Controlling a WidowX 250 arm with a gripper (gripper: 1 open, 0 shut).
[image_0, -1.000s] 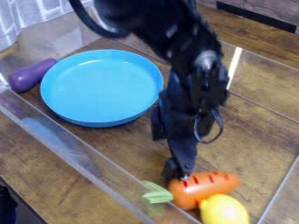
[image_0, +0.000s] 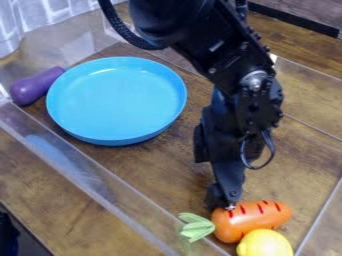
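Observation:
My black gripper (image_0: 227, 196) reaches down over a toy carrot (image_0: 249, 219), its tips at the carrot's upper left near the green top. Its fingers are hard to read here, as the dark body hides the gap; it does not appear closed round the carrot. A yellow lemon (image_0: 265, 244) lies just below the carrot at the bottom edge.
A blue plate (image_0: 116, 100) lies at upper left, with a purple eggplant (image_0: 36, 84) left of it. A clear plastic wall runs diagonally along the lower left. Wooden table is free to the right of the arm.
The gripper has shifted slightly to the right. The carrot and lemon sit a little further right and lower in the view than before.

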